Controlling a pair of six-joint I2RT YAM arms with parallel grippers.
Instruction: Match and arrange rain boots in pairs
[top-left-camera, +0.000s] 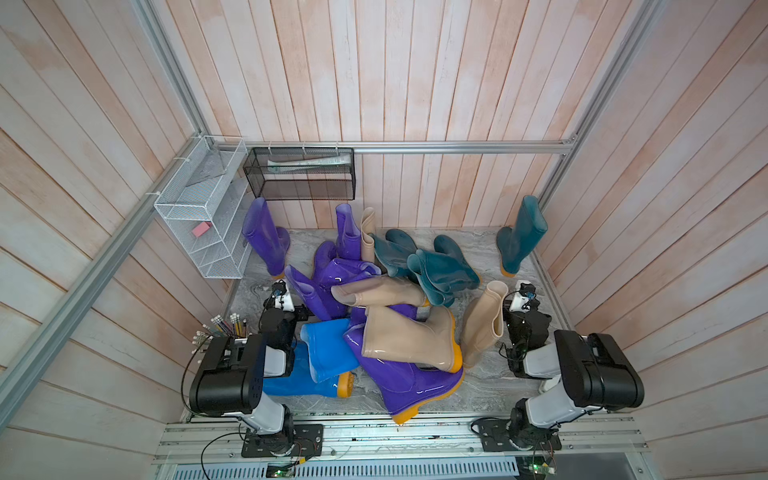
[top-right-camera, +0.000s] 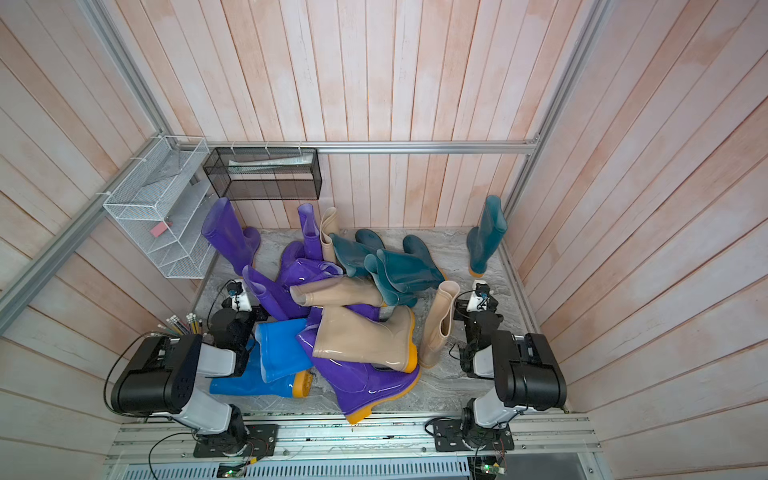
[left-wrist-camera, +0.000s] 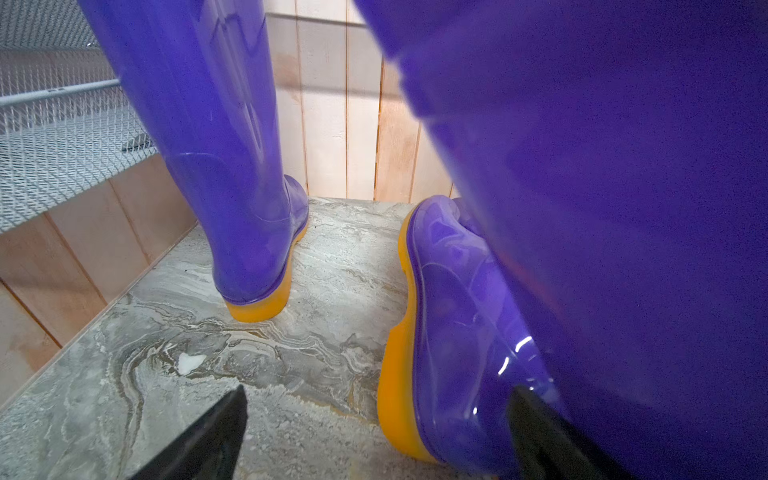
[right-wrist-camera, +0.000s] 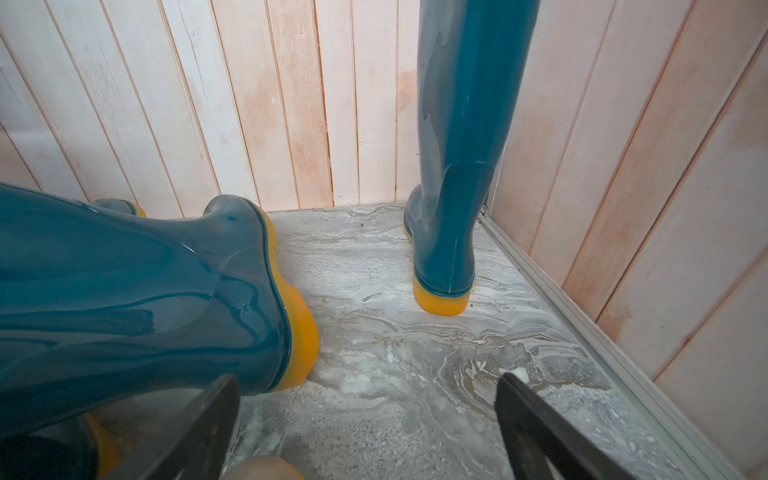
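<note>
Rain boots crowd the table's middle. An upright purple boot (top-left-camera: 264, 240) stands at the back left, an upright teal boot (top-left-camera: 524, 232) at the back right. Between them lie teal boots (top-left-camera: 444, 272) and several purple boots (top-left-camera: 416, 384), with beige boots (top-left-camera: 408, 336) across the purple ones. A beige boot (top-left-camera: 483, 324) stands at the right. Blue boots (top-left-camera: 326, 352) lie at the front left, partly behind the left arm. My left gripper is open beside a lying purple boot (left-wrist-camera: 472, 344). My right gripper is open over bare table, facing the upright teal boot.
Wire shelves (top-left-camera: 204, 204) stand at the left, and a black mesh basket (top-left-camera: 300, 188) hangs on the back wall. Bare table (right-wrist-camera: 384, 344) shows between the lying teal boot and the right wall. Thin sticks (top-left-camera: 232, 324) stand near the left arm.
</note>
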